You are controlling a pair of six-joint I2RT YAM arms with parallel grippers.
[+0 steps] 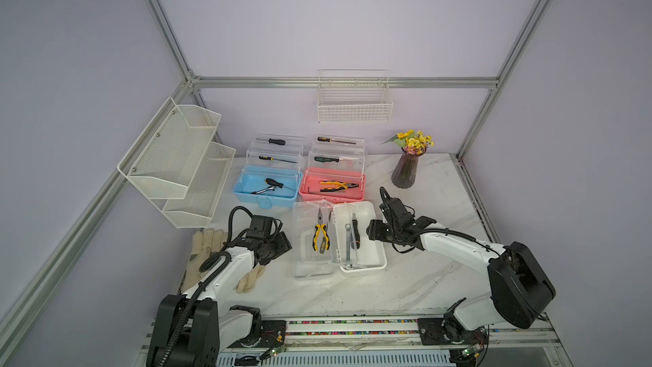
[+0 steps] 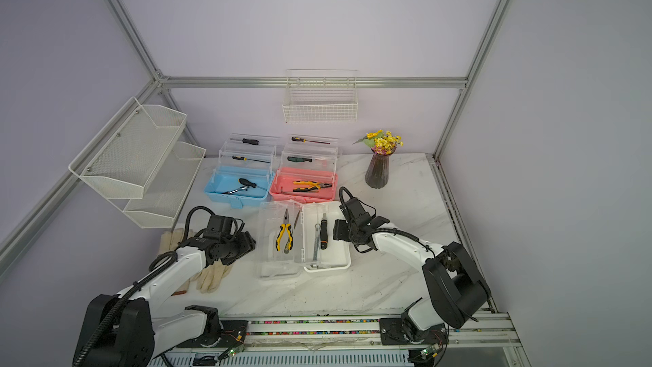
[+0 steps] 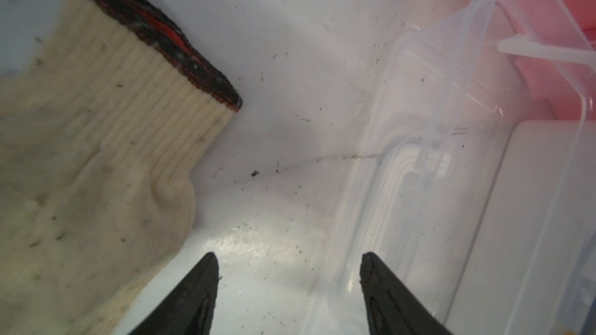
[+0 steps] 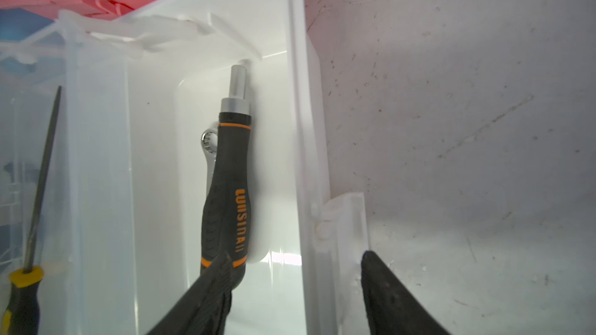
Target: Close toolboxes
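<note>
A white toolbox lies open at the front centre, its clear lid folded out to the left. A black screwdriver and a wrench lie in its base; yellow-handled pliers lie in the lid. Behind it stand a blue toolbox and a red toolbox, lids raised. Left of the clear lid, my left gripper stands open with nothing between its fingers. My right gripper is open at the white toolbox's right side, whose wall and latch show between its fingers; contact cannot be made out.
Beige gloves lie on the table at the left, near the left arm. A vase of yellow flowers stands at the back right. Mesh shelves rise at the left. The table's front right is mostly clear.
</note>
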